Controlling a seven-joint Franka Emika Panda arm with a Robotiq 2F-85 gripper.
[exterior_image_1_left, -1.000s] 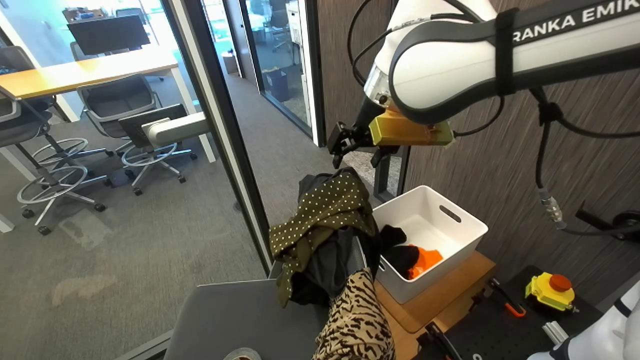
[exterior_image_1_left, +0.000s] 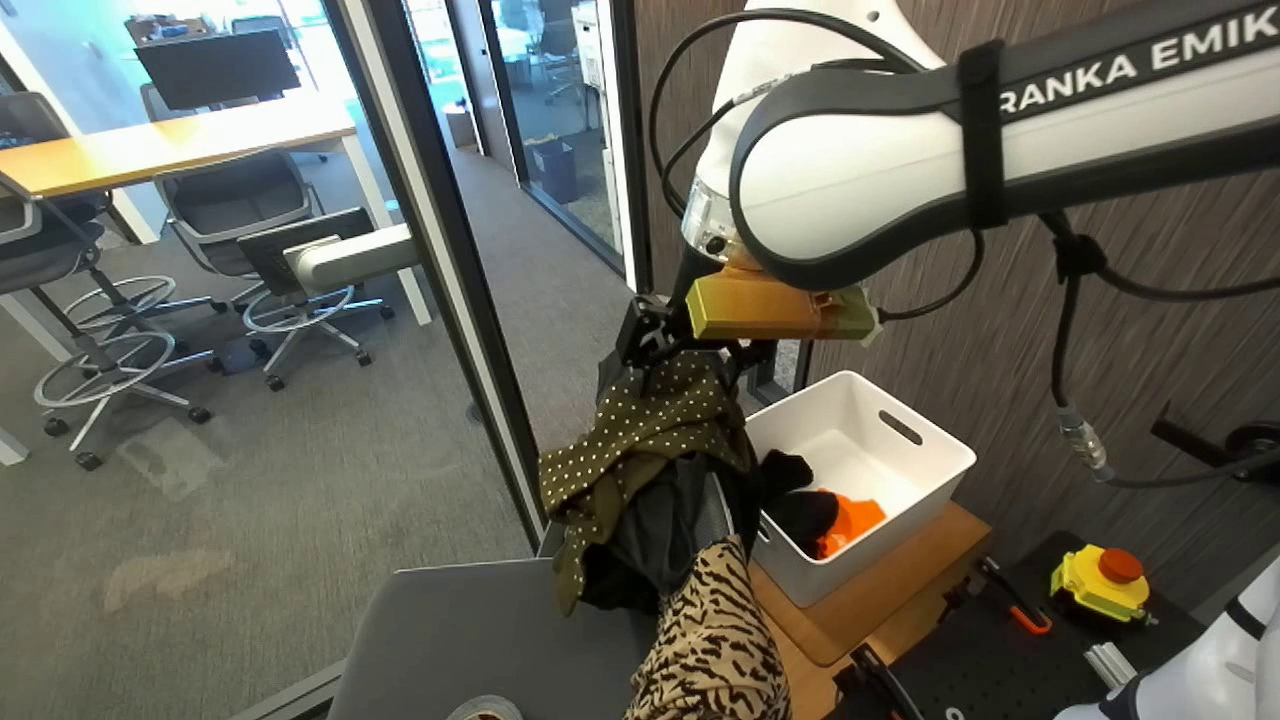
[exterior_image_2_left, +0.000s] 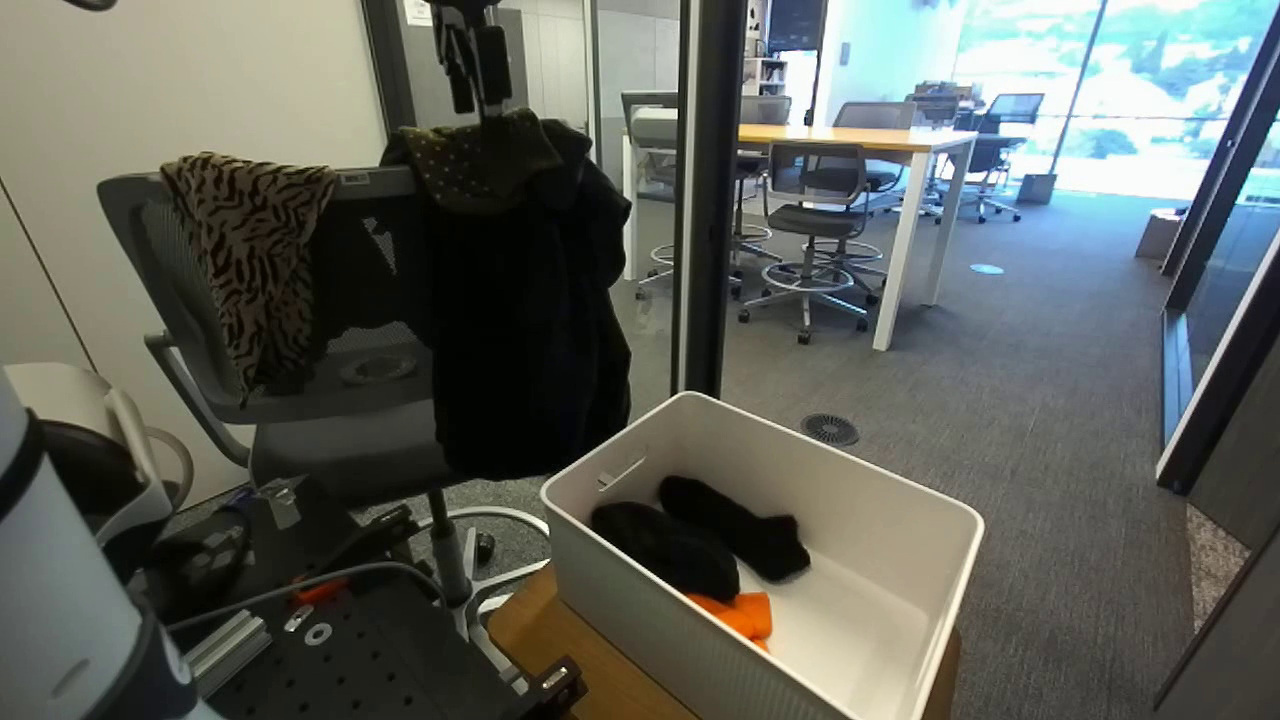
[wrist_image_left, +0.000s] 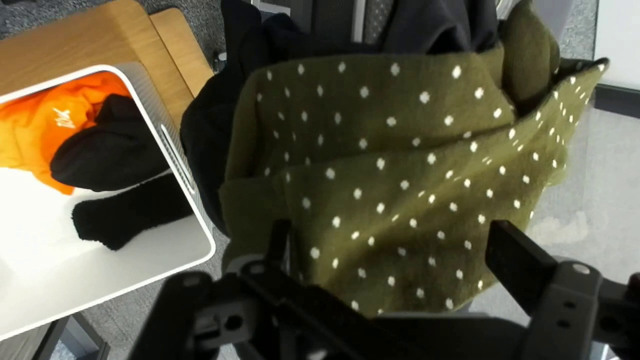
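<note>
An olive cloth with white dots (wrist_image_left: 396, 156) is draped over dark clothing (exterior_image_2_left: 528, 324) on the back of an office chair. My gripper is open above it, its fingers (wrist_image_left: 520, 264) apart on either side of a stretch of the dotted fabric in the wrist view. Whether the fingertips touch the cloth, I cannot tell. From exterior view 1, the gripper (exterior_image_1_left: 696, 360) overlaps the top of the draped cloth (exterior_image_1_left: 654, 420). Along the same chair back hangs a tiger-striped cloth (exterior_image_2_left: 252, 240).
Beside the chair, a white bin (exterior_image_2_left: 888, 588) stands on a wooden surface (exterior_image_1_left: 948, 540), holding black items (exterior_image_2_left: 732, 528) and an orange cloth (exterior_image_2_left: 744, 614). A glass partition's dark frame (exterior_image_1_left: 456, 264) rises close to the chair. Bare floor shows in the bin (wrist_image_left: 36, 216).
The arm has come down and to the left in exterior view 1, bringing my gripper from above the dotted cloth to its top. The clothes and the bin look unmoved.
</note>
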